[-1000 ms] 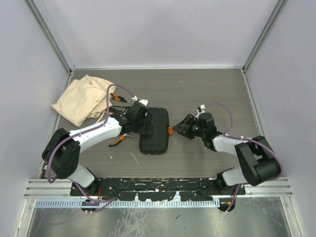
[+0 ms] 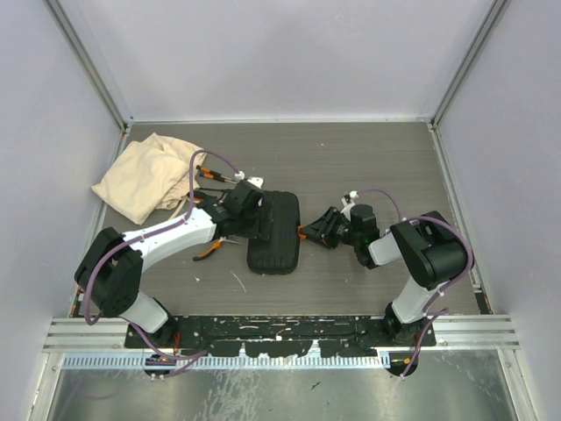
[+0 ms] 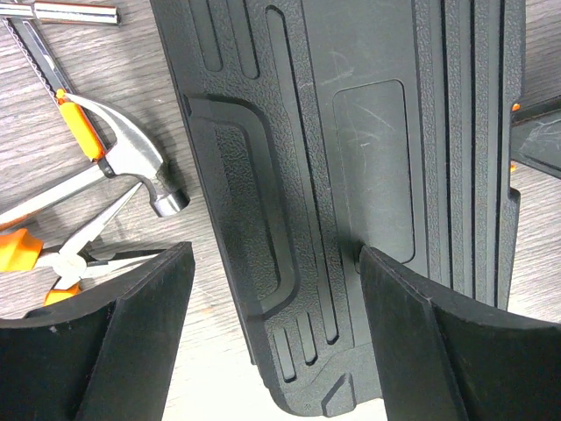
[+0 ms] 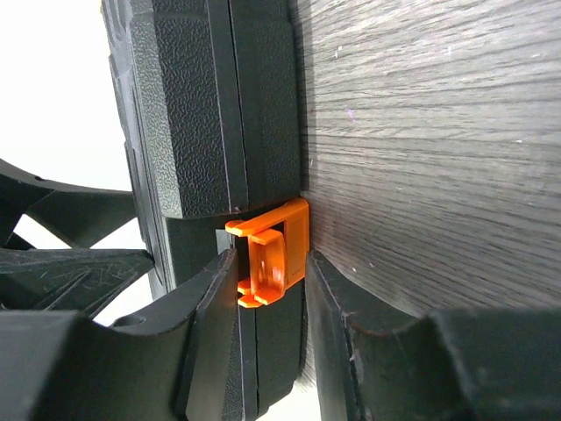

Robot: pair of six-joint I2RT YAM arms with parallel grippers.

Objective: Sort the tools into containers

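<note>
A black tool case (image 2: 279,254) with a ribbed lid lies closed on the table between the arms. In the left wrist view, my left gripper is shut on the case near its left edge: one finger stands beside that edge, the other against the lid. At the case's right side an orange latch (image 4: 294,237) sticks out. My right gripper is part open, its fingertips on either side of the latch with visible gaps. Left of the case lie a claw hammer (image 3: 131,153), orange-handled pliers (image 3: 70,263) and a thin saw blade (image 3: 39,57).
Several orange-and-black tools, among them a screwdriver (image 2: 213,174), lie behind the left arm. A cream cloth (image 2: 149,175) is heaped at the back left. Table surface (image 2: 368,158) at the back and right is otherwise clear.
My right gripper has moved left, up to the orange latch on the case's side. The left arm and the case stay where they were.
</note>
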